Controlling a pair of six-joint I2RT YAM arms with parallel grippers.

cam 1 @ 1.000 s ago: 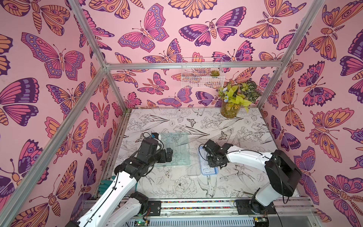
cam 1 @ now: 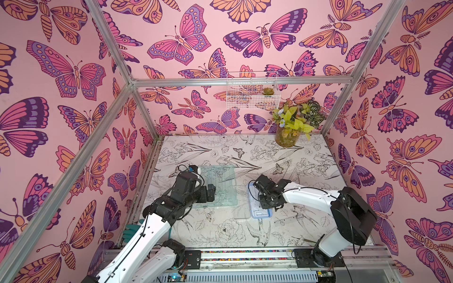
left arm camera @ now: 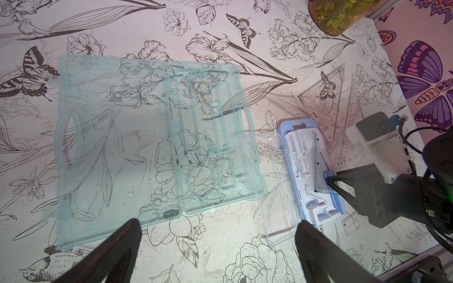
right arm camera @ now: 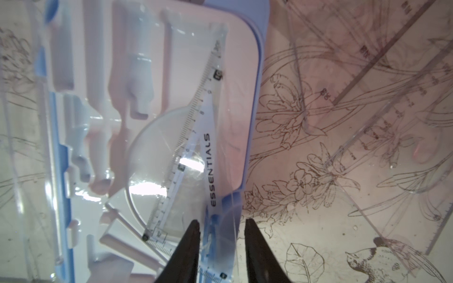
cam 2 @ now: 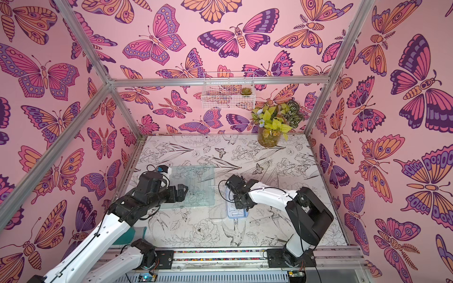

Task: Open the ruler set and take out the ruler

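Observation:
The blue ruler set case (left arm camera: 290,155) lies open on the table, a white moulded tray (right arm camera: 184,61) inside it. On the tray rests a clear ruler piece (right arm camera: 181,160) with black scale marks, part of it lettered ESSENTIALS. Over the case's right side, my right gripper points down with its fingers partly apart. The clear piece's right edge shows between the fingertips, and no grip on it can be made out. Away to the left, my left gripper stands wide open above the table, its fingers empty.
A pale teal plastic case (left arm camera: 177,207) lies open and flat at left. A clear lid (left arm camera: 279,217) sits left of the ruler set. Pinkish clear drawing pieces (left arm camera: 325,94) lie behind it. A plant pot (cam 1: 287,137) stands at the back right.
Very little differs. The right arm's elbow has shifted slightly; the left arm and the cases stay where they were.

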